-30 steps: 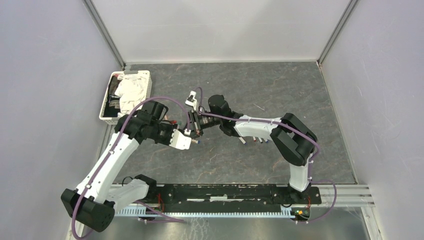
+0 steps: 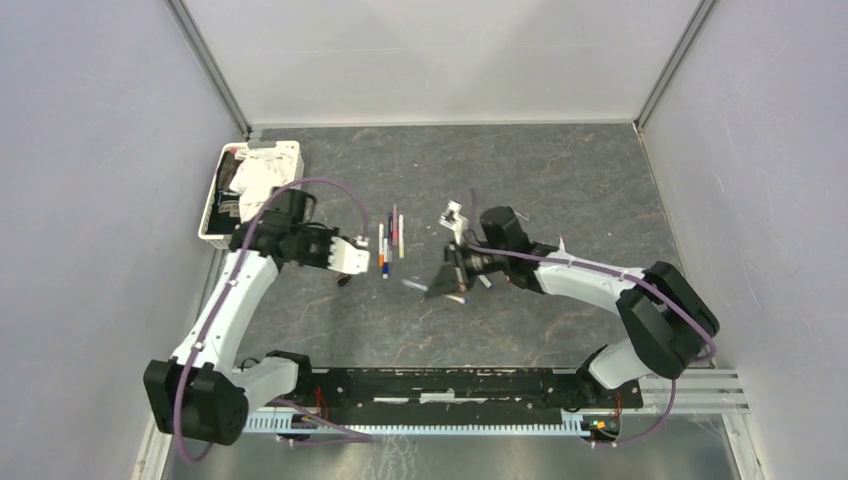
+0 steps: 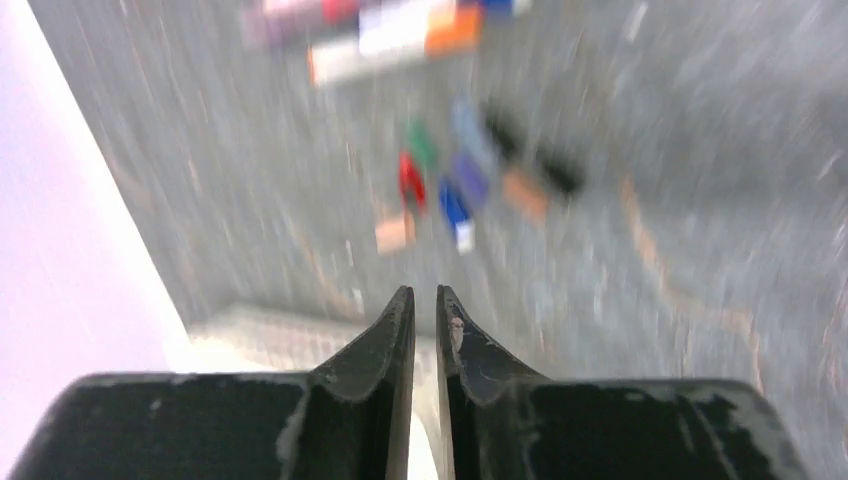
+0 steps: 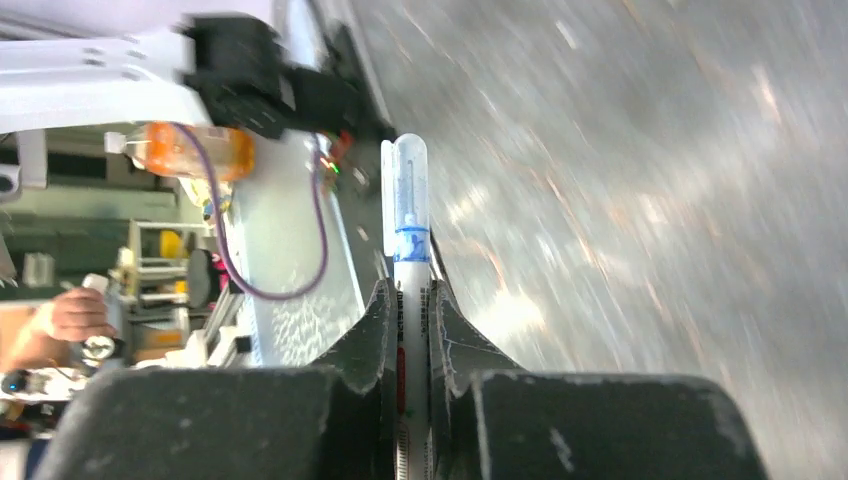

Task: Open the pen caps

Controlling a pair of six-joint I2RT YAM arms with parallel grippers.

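In the right wrist view, my right gripper is shut on a white pen (image 4: 411, 330) that points away from it. A clear cap-like end (image 4: 409, 185) with a clip and a blue ring shows on the pen's far end. My left gripper has a narrow gap between its fingers, with nothing seen held. Beyond it, blurred, small coloured pieces that look like caps (image 3: 455, 210) lie on the table, among them red, blue and black ones. Several pens (image 2: 390, 240) lie side by side between the arms in the top view.
A white basket (image 2: 297, 165) with cloth stands at the back left, close to the left arm. More pens (image 2: 485, 281) lie partly hidden under the right arm. The back middle of the grey table (image 2: 430, 160) is clear.
The two grippers were close together before; now they are apart. My right arm has moved right and toward the front with the pen, my left gripper back and slightly left, uncovering the row of pens.
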